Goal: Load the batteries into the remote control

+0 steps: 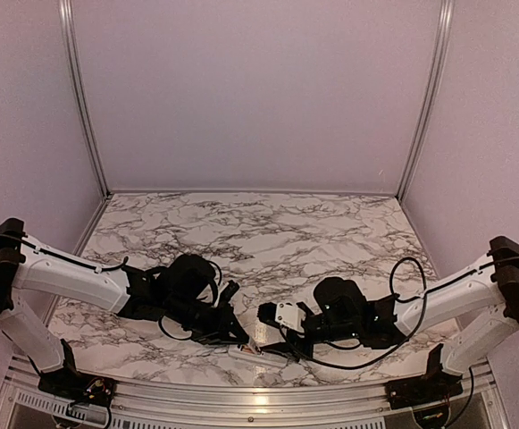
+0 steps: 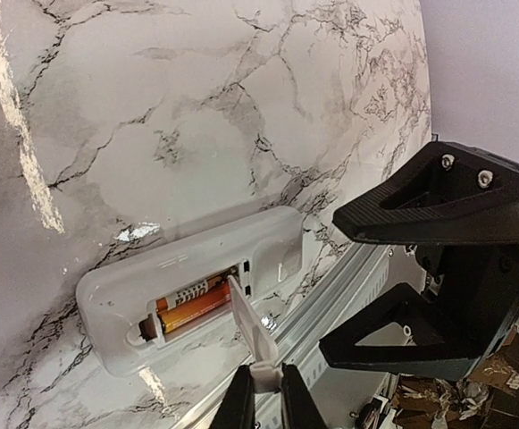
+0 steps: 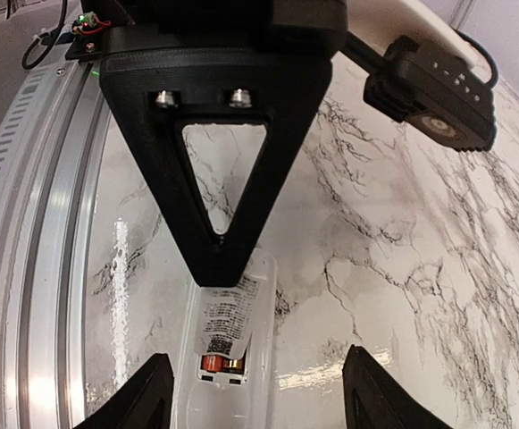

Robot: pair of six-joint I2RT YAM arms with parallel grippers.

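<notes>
The white remote [image 2: 116, 331] lies on the marble table near the front edge. Two orange batteries sit in its compartment; in the right wrist view the raised white cover [image 3: 228, 317] partly hides them. In the left wrist view the cover stands tilted up from the compartment's end, its outer end between the fingertips of my left gripper; whether these grip it firmly is unclear. My right gripper is open over the remote, nothing seen between its fingers, its tips at the bottom of the right wrist view.
The aluminium rail [image 1: 259, 393] runs along the front edge, close beside the remote. The back and middle of the marble table [image 1: 250, 232] are clear. Both arms crowd together over the remote.
</notes>
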